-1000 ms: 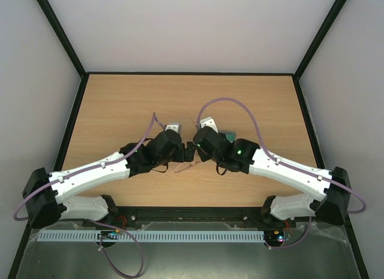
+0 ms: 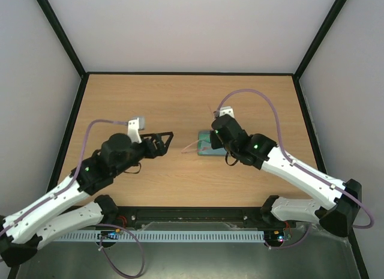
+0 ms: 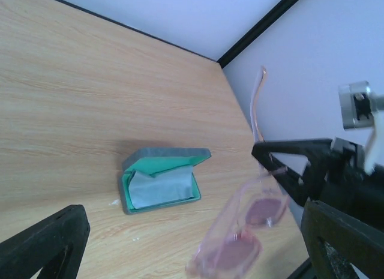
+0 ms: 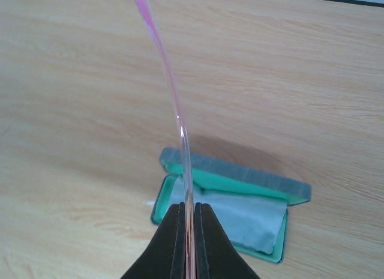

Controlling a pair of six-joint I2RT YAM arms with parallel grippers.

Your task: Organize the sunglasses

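Pink-framed sunglasses (image 3: 264,212) with their temples spread hang in the air from my right gripper, as the left wrist view shows. In the right wrist view the right gripper is shut, a thin clear pink temple (image 4: 183,141) pinched between its fingers and running upward. My left gripper (image 2: 170,140) stands open and empty, off to the left of the sunglasses. Beyond both grippers lies a teal case (image 3: 161,195) on the table, its lid (image 3: 168,153) raised and a pale blue cloth (image 3: 162,187) inside. The right gripper partly covers the case from above.
The wooden table (image 2: 132,93) is bare around the case. Walls (image 2: 342,93) close in the sides and back. Between the two grippers there is now a clear gap.
My left gripper opened and drew back to the left, away from the right one. The right gripper shifted rightward with the sunglasses, toward the case.
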